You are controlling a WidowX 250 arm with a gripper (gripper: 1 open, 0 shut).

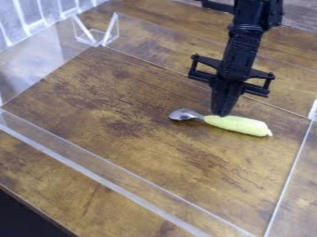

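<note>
A small metal spoon (184, 115) lies on the wooden surface, its handle pale yellow-green and elongated, like a toy corn or vegetable. My black gripper (221, 106) hangs just above the left end of the spoon's handle, its fingers pointing down and together, with nothing seen between them. Whether the fingertips touch the handle cannot be told.
A clear acrylic-walled enclosure (111, 180) surrounds the wooden work area. The left and front of the enclosed surface are bare. A white railing-like edge (37, 18) stands at the back left.
</note>
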